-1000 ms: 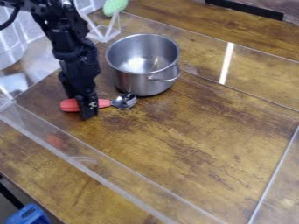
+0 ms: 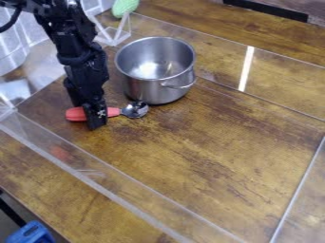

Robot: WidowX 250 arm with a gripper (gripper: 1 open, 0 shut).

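Observation:
My black gripper (image 2: 91,114) is low over the table at the left, on a red-handled utensil (image 2: 112,112) whose round metal end (image 2: 135,109) points right. The fingers are around or over the handle; whether they grip it is hard to tell. A steel pot (image 2: 155,68) with side handles stands just behind and to the right of the utensil.
The wooden table (image 2: 229,161) is clear to the right and front. Clear barrier edges run along the sides. A green object (image 2: 124,6) is at the top, and a blue object (image 2: 32,234) lies at the lower left corner.

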